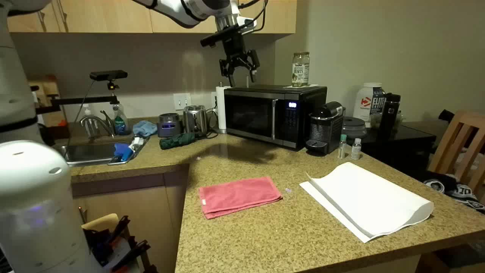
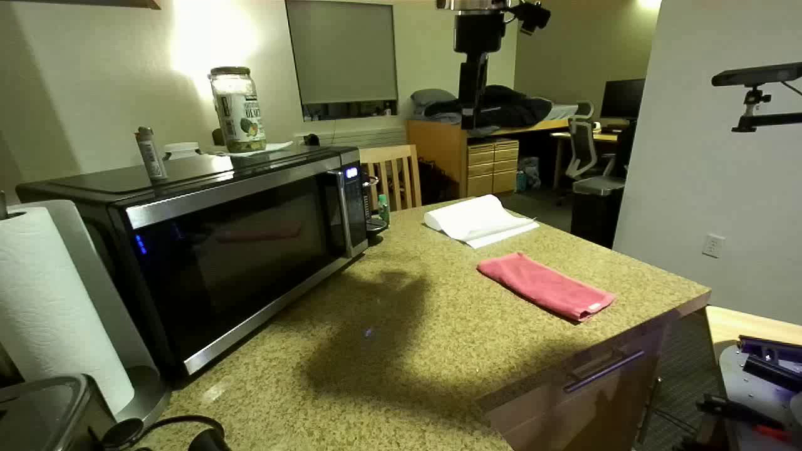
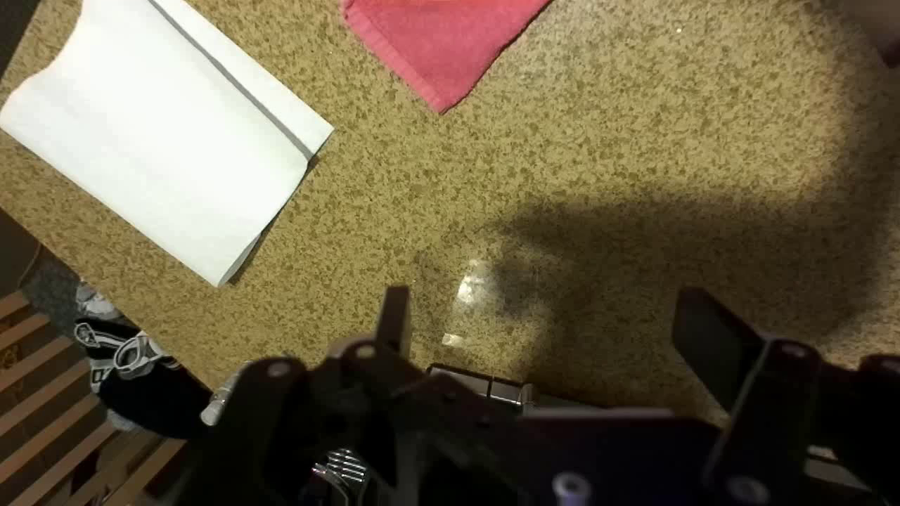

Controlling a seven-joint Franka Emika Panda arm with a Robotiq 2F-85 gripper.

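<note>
High above the counter, in front of the microwave, my gripper hangs open; in the wrist view its two fingers are wide apart with only bare counter beyond them. A folded pink cloth lies flat on the counter, well away from the gripper. Beside it rests a white sheet, one side curled over on itself. In exterior view 2 the gripper is seen edge-on, so the gap between its fingers is hidden there. The wrist view catches one corner of the cloth and much of the sheet.
The black microwave carries a glass jar and, in exterior view 2, a small upright lighter-like item. A coffee machine, two small bottles and a paper towel roll flank it. Counter around the cloth is otherwise clear.
</note>
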